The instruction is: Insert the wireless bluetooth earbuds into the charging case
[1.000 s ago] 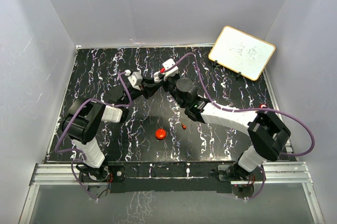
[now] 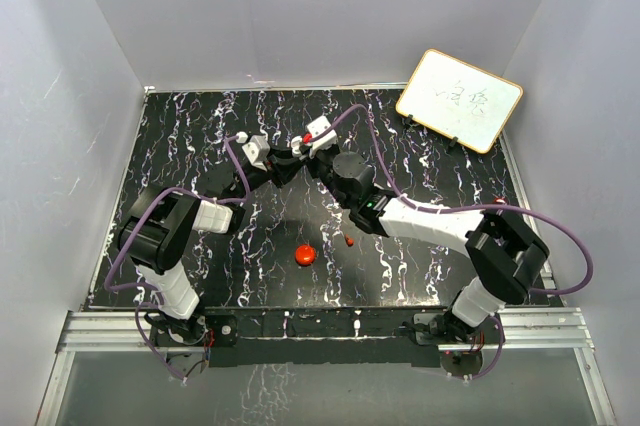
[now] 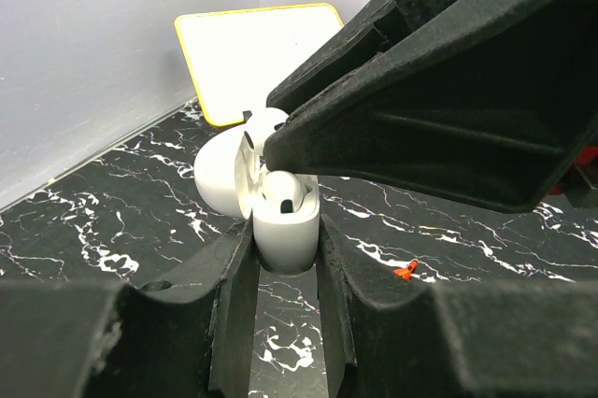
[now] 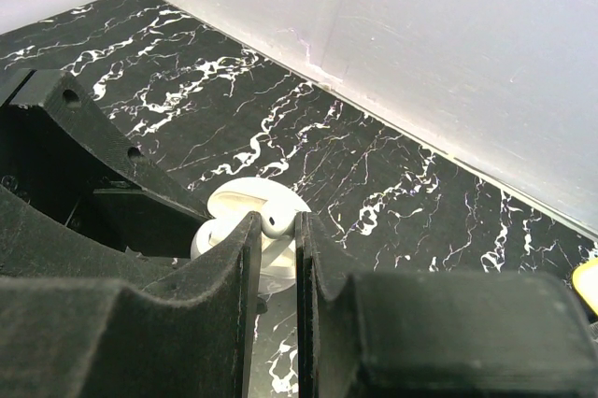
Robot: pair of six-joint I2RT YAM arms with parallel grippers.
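Note:
In the left wrist view, the white charging case [image 3: 286,237] is gripped upright between the fingers of my left gripper, its lid [image 3: 220,172] swung open to the left. One earbud [image 3: 282,189] sits in the case's near slot. A second earbud [image 3: 265,125] is at the far end of the case, held by my right gripper, whose dark fingers [image 3: 402,108] reach in from the upper right. From the right wrist view, my right gripper is shut on this earbud's rounded head [image 4: 277,217], right against the open case [image 4: 245,200]. How deep its stem sits is hidden.
A round red object [image 2: 305,255] and a small red-orange piece [image 2: 349,241] lie on the black marbled table nearer the front. At the back right stands a whiteboard [image 2: 460,99]. Wide areas of the table are bare on both sides.
My right arm has shifted very slightly, its wrist edging left and toward the front in the top view. The left arm stays where it was, and both grips look the same.

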